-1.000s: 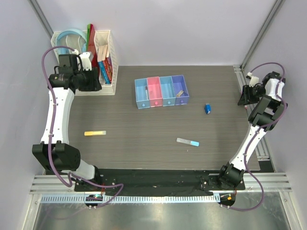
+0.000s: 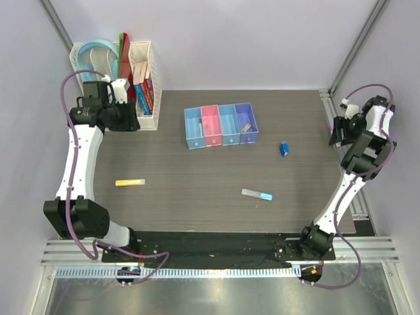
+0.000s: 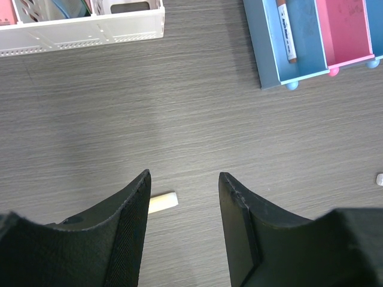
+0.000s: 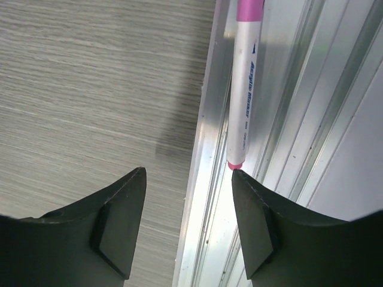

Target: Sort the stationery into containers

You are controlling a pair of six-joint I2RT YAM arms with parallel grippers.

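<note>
My left gripper hovers open near the white rack at upper left, above bare table. My right gripper is open at the table's right edge, just short of a white marker with pink cap lying along the metal rail. A four-compartment organiser stands at back centre; a marker is in its left blue compartment, something small in the purple one. On the table lie a yellow stick, a blue object and a clear, blue-ended stick.
The white rack holds books and other items. Walls and metal rails border the table, close by the right gripper. The middle and front of the table are mostly clear.
The left gripper has shifted slightly, downward in the top view. The right gripper has moved slightly to the right. The objects on the table are unmoved.
</note>
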